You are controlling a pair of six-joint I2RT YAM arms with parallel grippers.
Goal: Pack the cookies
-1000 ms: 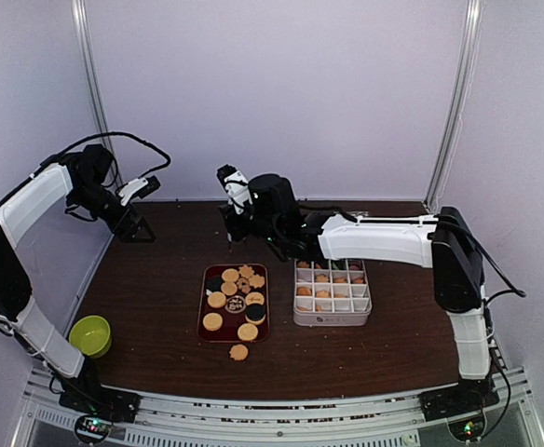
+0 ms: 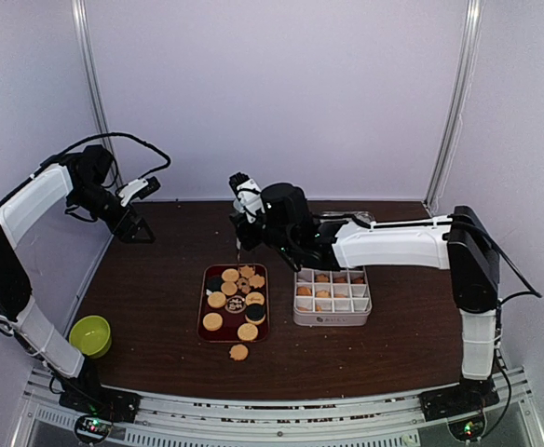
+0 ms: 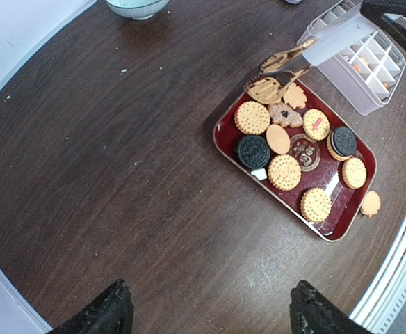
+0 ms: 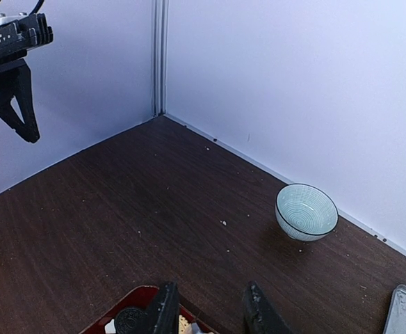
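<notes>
A red tray [image 2: 212, 330] holds several cream, dark and brown cookies; one brown cookie [image 2: 238, 352] lies outside it near the front edge. The white compartment box [image 2: 333, 318] to its right holds cookies in some cells. My right gripper [image 2: 244, 230] is shut on tongs [image 3: 335, 42], whose gold heads hang at the tray's far end in the left wrist view. My left gripper [image 2: 130, 228] is raised over the left of the table, part open, with nothing visible between its fingers.
A bowl [image 2: 89, 337] stands at the front left, green in the top view. The dark table [image 2: 165, 270] is otherwise clear left of the tray, but a pale blue bowl stands at the back. Walls enclose the back and sides.
My right gripper and arm have moved slightly to the right with the tongs. The left arm and the cookies show no visible change.
</notes>
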